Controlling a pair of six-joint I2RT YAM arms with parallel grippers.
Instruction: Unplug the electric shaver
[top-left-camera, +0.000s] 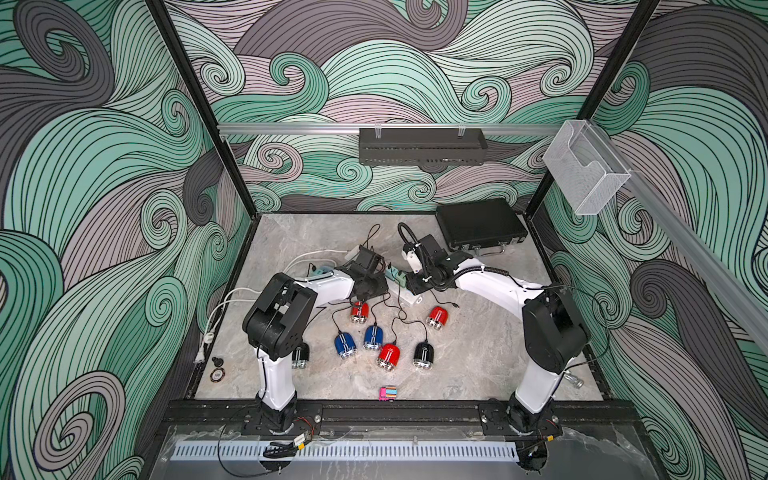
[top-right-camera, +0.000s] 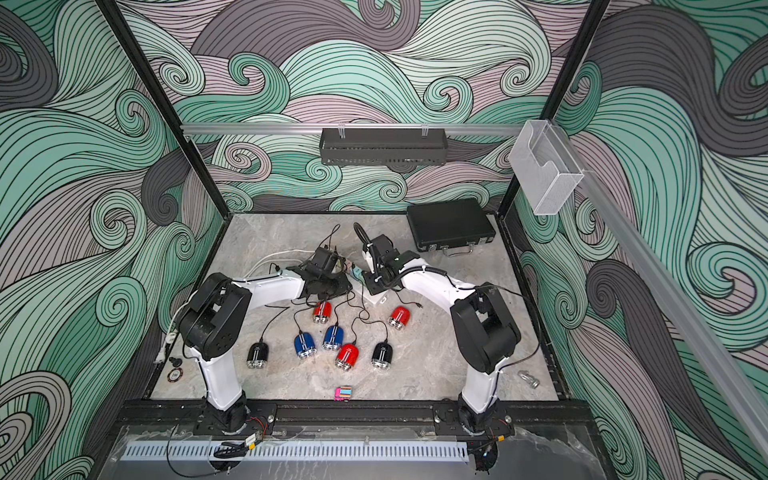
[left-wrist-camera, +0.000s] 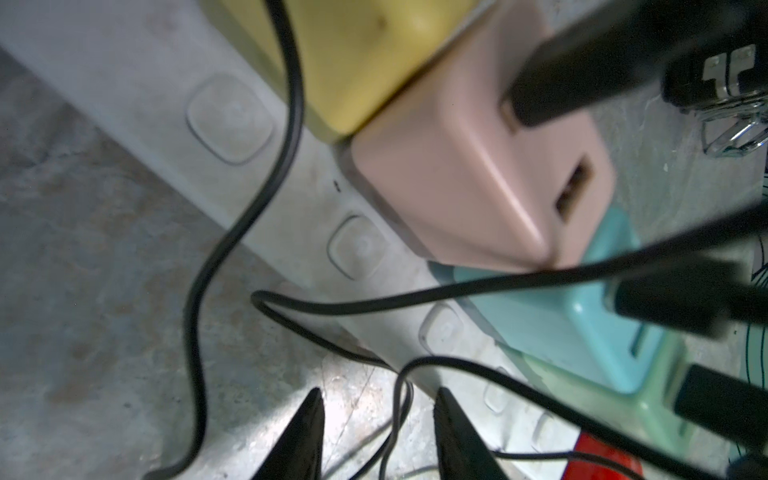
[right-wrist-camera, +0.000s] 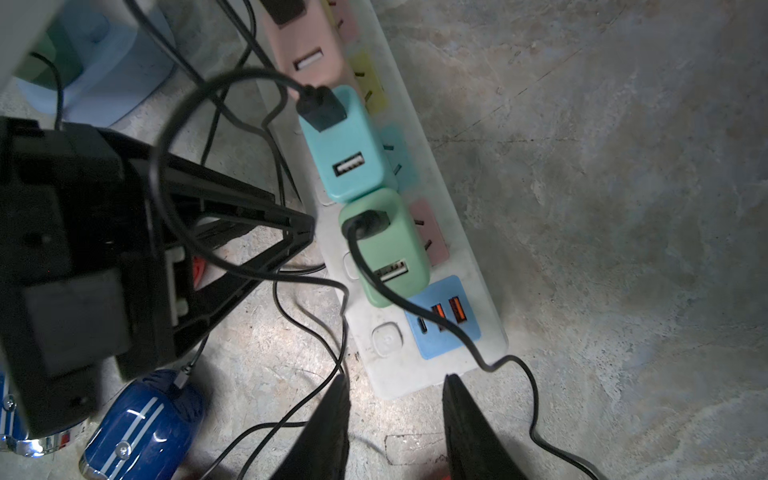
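Observation:
A white power strip (right-wrist-camera: 448, 240) lies across mid-table, bearing coloured adapters. Black plugs stand in its cyan adapter (right-wrist-camera: 344, 148) and green adapter (right-wrist-camera: 400, 268). Several shavers lie in front, among them a blue shaver (right-wrist-camera: 144, 420) and a red shaver (top-left-camera: 437, 317). Beside the strip's near side is my left gripper; cables cross between its fingers in its wrist view, but whether it grips any is unclear. My right gripper is part open over the strip's near end, nothing between its fingers. Its wrist view shows the left gripper's fingers (right-wrist-camera: 276, 216) close by.
Loose cables run over the strip and toward the shavers. A black case (top-left-camera: 480, 224) stands at the back right. A small pink toy (top-left-camera: 388, 393) lies at the front edge. Bare table stretches to the right of the strip (right-wrist-camera: 624, 240).

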